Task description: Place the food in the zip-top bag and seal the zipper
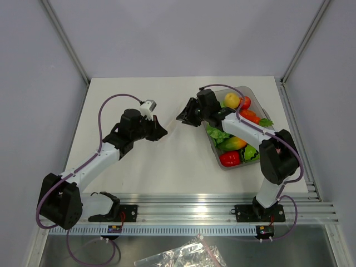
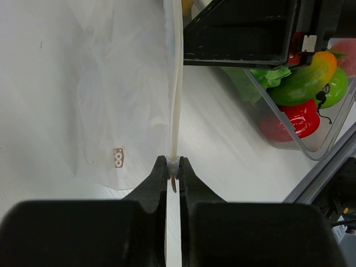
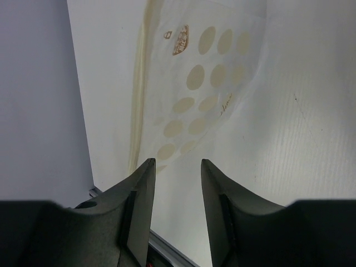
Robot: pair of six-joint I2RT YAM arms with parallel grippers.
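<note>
A translucent zip top bag [image 2: 122, 100] hangs between my arms, its long zipper edge running up the left wrist view. At the lower end of that edge my left gripper is shut on a corner of the bag. In the right wrist view my right gripper stands open. The bag's printed face [image 3: 194, 78] spreads beyond its fingers, and nothing is clearly pinched between them. From above, the left gripper [image 1: 164, 132] and right gripper [image 1: 181, 118] are close together over the white table. No food shows inside the bag.
A grey bin [image 1: 231, 167] at the right holds food, including a red pepper [image 1: 230, 158], lettuce and a mango. The right arm passes over it. Another clear plastic bag [image 1: 186, 257] lies off the table's front. The table's left and front middle are bare.
</note>
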